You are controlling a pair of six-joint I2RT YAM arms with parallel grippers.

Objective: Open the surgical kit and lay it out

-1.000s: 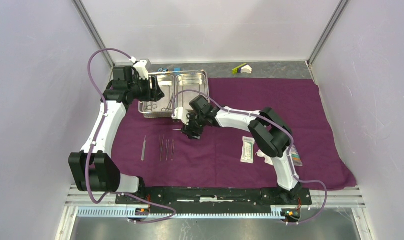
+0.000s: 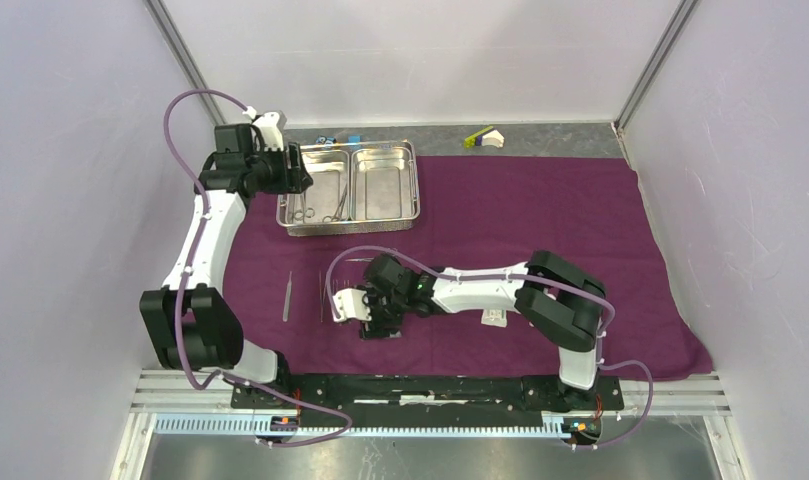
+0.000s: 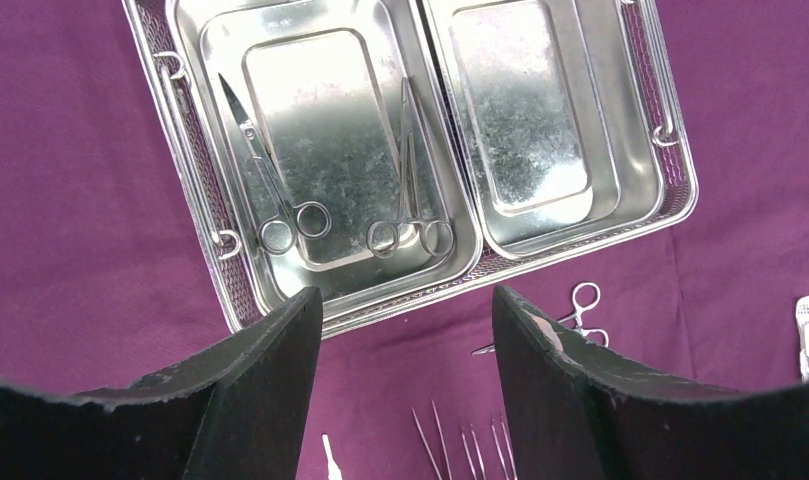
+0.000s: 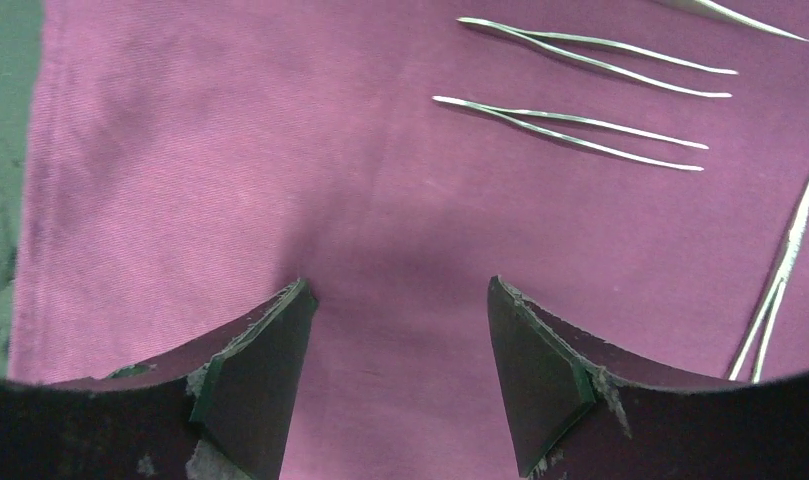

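Note:
The steel tray (image 2: pixel 385 185) has two compartments; the left holds scissors (image 3: pixel 265 165) and a clamp (image 3: pixel 405 150). My left gripper (image 2: pixel 302 170) hangs above its left end, fingers apart and empty. Outside the tray lies another ringed clamp (image 3: pixel 587 312). A row of fine tweezers (image 4: pixel 620 78) and a scalpel handle (image 2: pixel 287 295) lie on the purple cloth. My right gripper is open low over the cloth's near part, beside the tweezers and a slim instrument (image 4: pixel 790 240), with nothing between its fingers.
A white packet (image 2: pixel 495 318) lies under the right arm. The cloth's right and back-right area is clear. Small coloured objects (image 2: pixel 490 138) sit behind the cloth. Walls stand on both sides.
My right arm has moved toward the near edge, down over the tweezers' side. My left arm has drawn slightly back and to the left over the tray.

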